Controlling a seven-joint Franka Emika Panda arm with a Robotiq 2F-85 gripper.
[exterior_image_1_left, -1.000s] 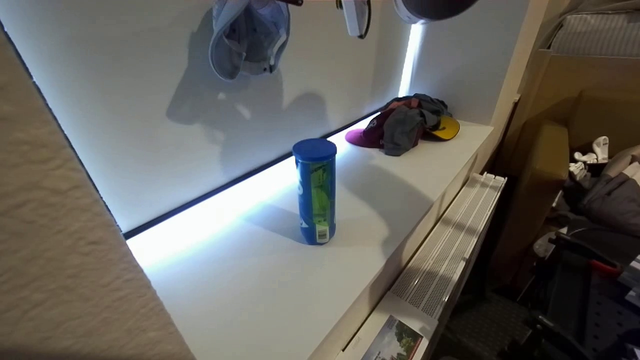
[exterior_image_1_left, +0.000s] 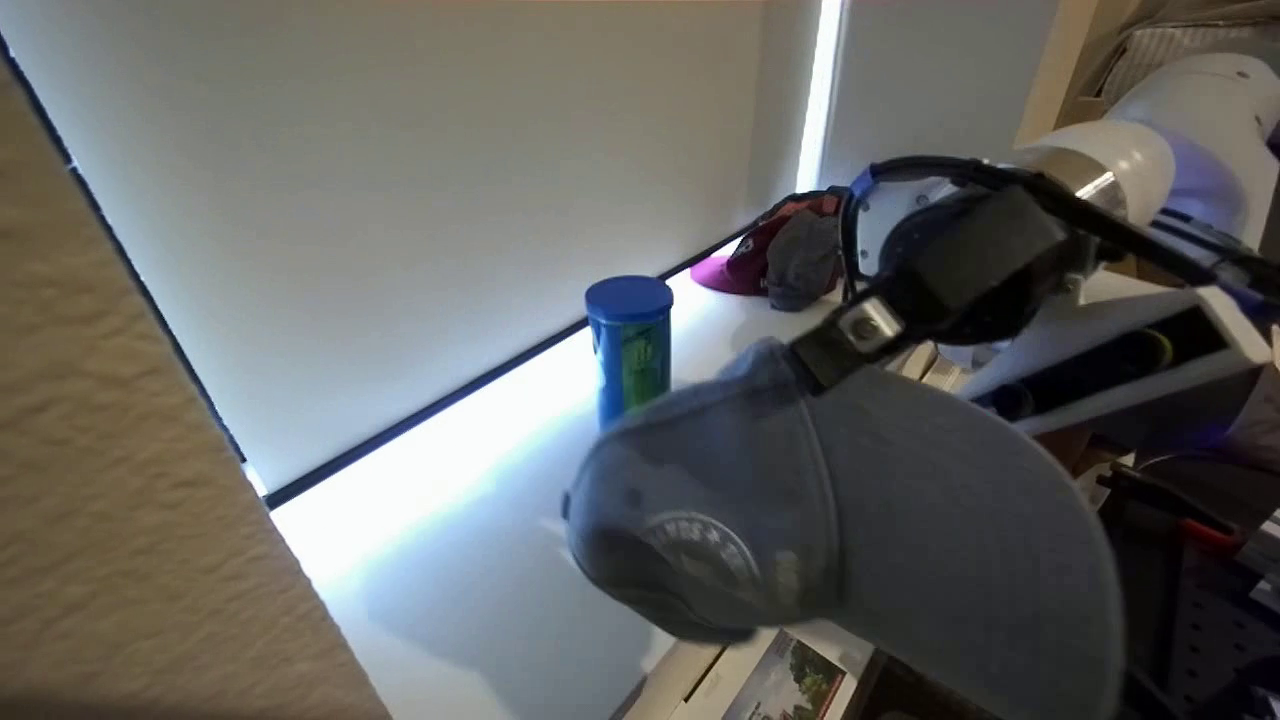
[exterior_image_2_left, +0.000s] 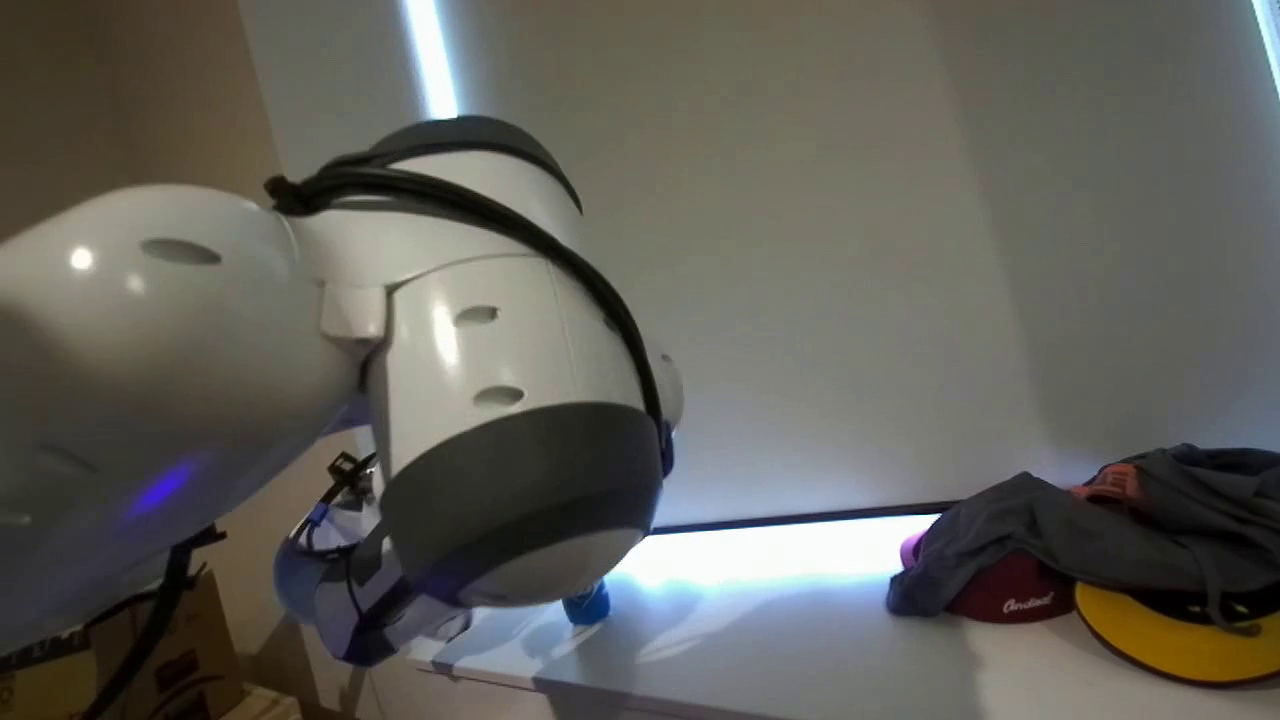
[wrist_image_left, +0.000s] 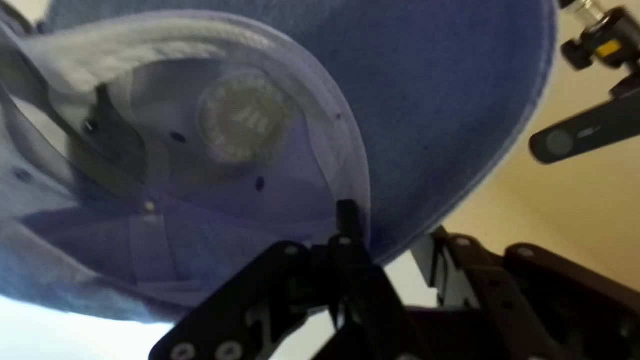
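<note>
A grey-blue baseball cap (exterior_image_1_left: 720, 504) fills the lower middle of exterior view 1, its brim (exterior_image_1_left: 960, 528) to the right. My gripper (exterior_image_1_left: 834, 360) reaches in at the seam between crown and brim. In the wrist view the inside of the cap (wrist_image_left: 198, 210) faces the camera. One finger (wrist_image_left: 348, 219) of the gripper lies at the inner band and the other beyond the brim's edge. A visible gap separates the fingers, with the base of the brim between them; contact is unclear. In exterior view 2 the arm hides most of the cap.
A blue can (exterior_image_1_left: 630, 348) stands upright on the white shelf (exterior_image_1_left: 444, 600), partly behind the cap. Other caps (exterior_image_1_left: 786, 252) lie heaped against the back, seen also as a cap pile (exterior_image_2_left: 1080, 552) at right in exterior view 2. The shelf's front left is clear.
In exterior view 1 the cap has come from the top of the picture down in front of the shelf. My arm now enters from the right. The can and heaped caps stay in place.
</note>
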